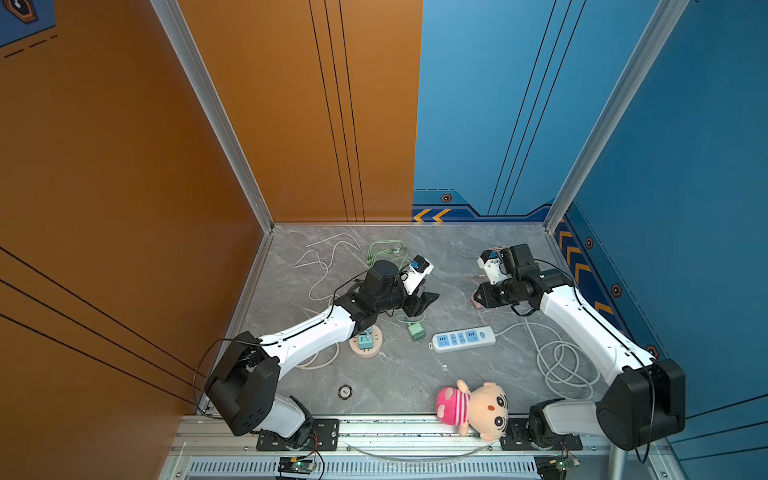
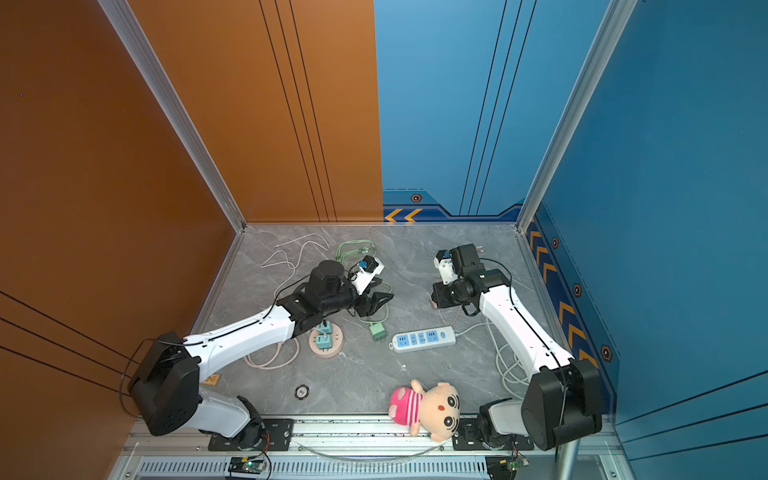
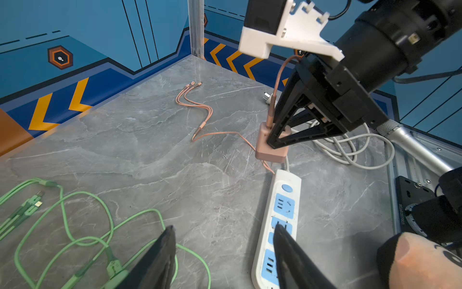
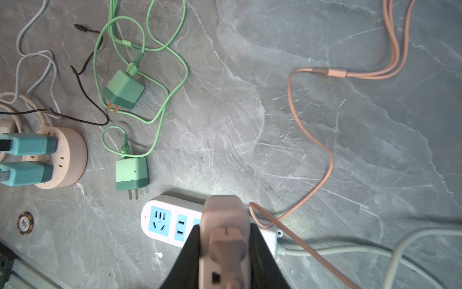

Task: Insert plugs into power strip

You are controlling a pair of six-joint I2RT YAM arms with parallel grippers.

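My right gripper is shut on a pink plug [image 4: 224, 216], held in the air above the table with its pink cable [image 4: 312, 185] trailing down. In the right wrist view the plug covers part of the white power strip [image 4: 158, 219], which lies below with blue sockets. The left wrist view shows bare sockets on the power strip [image 3: 276, 226]; its right end carries a round blue button. My left gripper stands open and empty, left of the strip. Two green plugs [image 4: 131, 173] with green cables lie on the table.
A round pink power strip [image 4: 72, 156] at the left holds two teal plugs [image 4: 28, 172]. A doll [image 1: 472, 408] lies near the front edge. Loose white cable [image 1: 560, 364] coils at right. Open table lies behind the white strip.
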